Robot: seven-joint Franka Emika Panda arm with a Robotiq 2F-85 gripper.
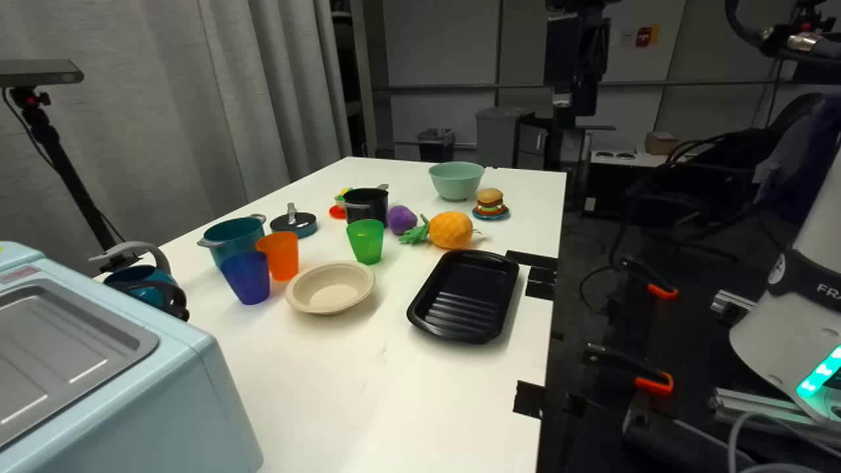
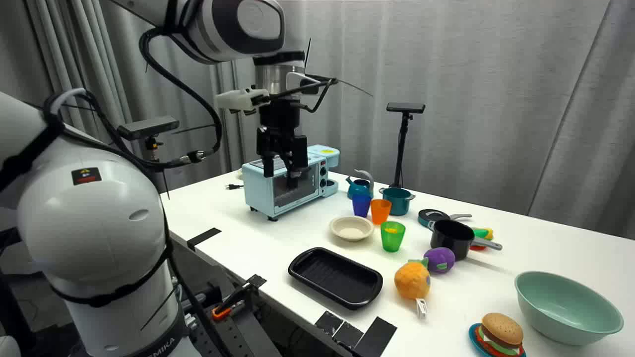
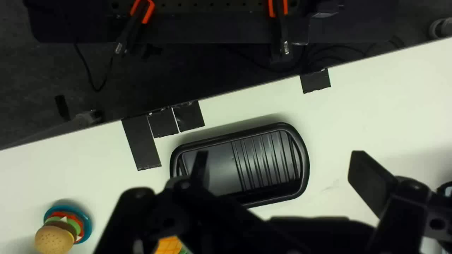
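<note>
My gripper (image 2: 281, 169) hangs high above the table, and its fingers stand wide apart in the wrist view with nothing between them. Below it in that view lies the black ribbed tray (image 3: 250, 165), empty and partly covered by one finger. Beyond the tray, a cream bowl (image 1: 331, 288) sits beside a blue cup (image 1: 246, 277), an orange cup (image 1: 280, 253) and a green cup (image 2: 393, 237), which has something yellow inside. A pineapple toy (image 2: 412, 279) and a purple toy (image 2: 440, 260) lie close together to the tray's right in exterior view 2.
A light blue toaster oven (image 2: 280, 184) fills one table end. Dark pots (image 2: 455, 238), a teal pot (image 2: 397, 200) and a kettle (image 2: 359, 187) line the far side. A green bowl (image 2: 565, 309) and a toy burger (image 2: 501, 333) occupy the other end. Bare table separates oven and tray.
</note>
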